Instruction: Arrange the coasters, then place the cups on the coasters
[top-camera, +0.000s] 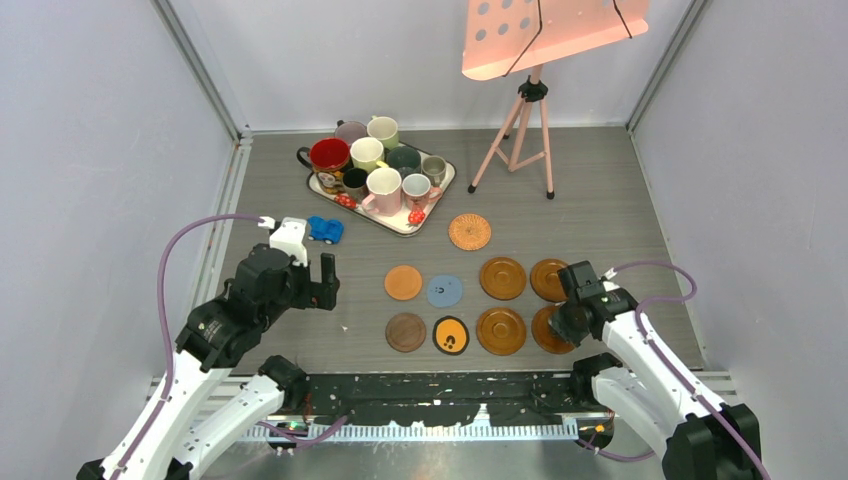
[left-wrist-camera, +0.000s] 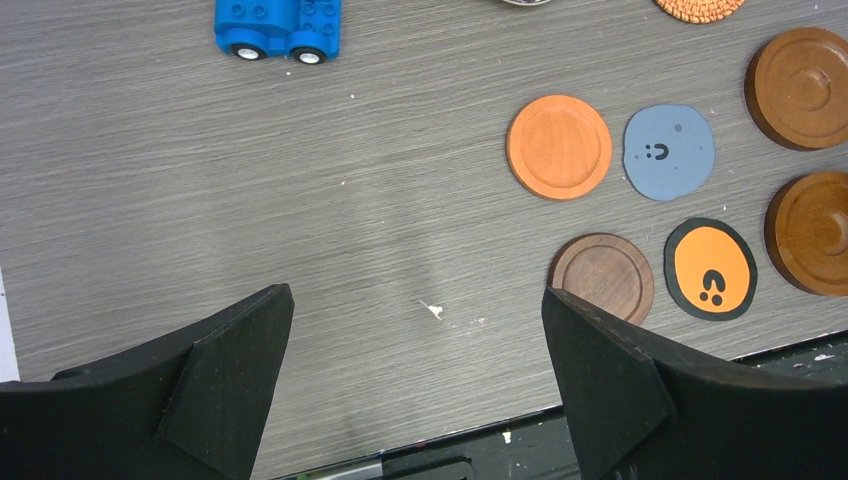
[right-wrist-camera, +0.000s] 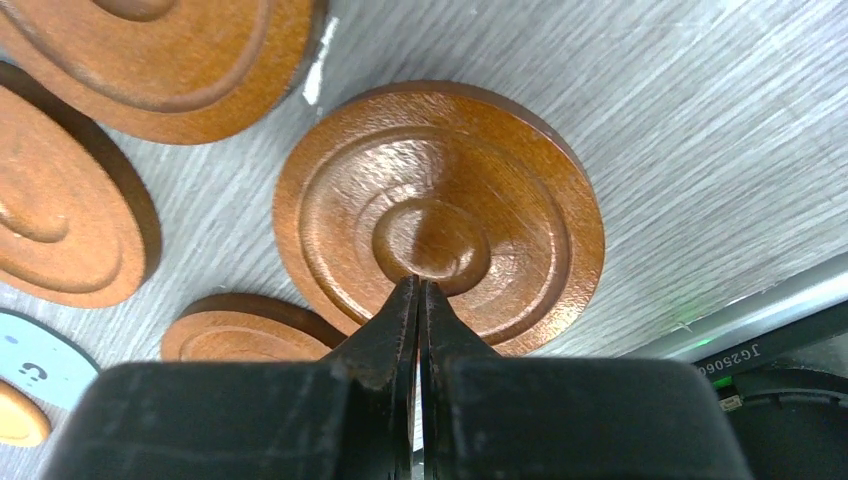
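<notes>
Several cups crowd the tray (top-camera: 402, 232) at the back left, among them a red mug (top-camera: 329, 154), a pink mug (top-camera: 384, 182) and a dark green cup (top-camera: 404, 160). My left gripper stands open over bare table, left of the coasters, with nothing between its fingers. On the right, my right gripper is shut above a round brown wooden coaster (right-wrist-camera: 340, 200); no object shows between its fingertips. More coasters lie flat: an orange one (left-wrist-camera: 559, 147), a blue one (left-wrist-camera: 669, 152), a dark brown one (left-wrist-camera: 603, 277) and a black-rimmed orange one (left-wrist-camera: 711, 269).
A blue toy car (top-camera: 325, 230) sits in front of the tray's left side. The pink stand (top-camera: 526, 125) has its legs on the table at the back right. An orange woven coaster (top-camera: 469, 232) lies near the middle. Clear table spreads right of it.
</notes>
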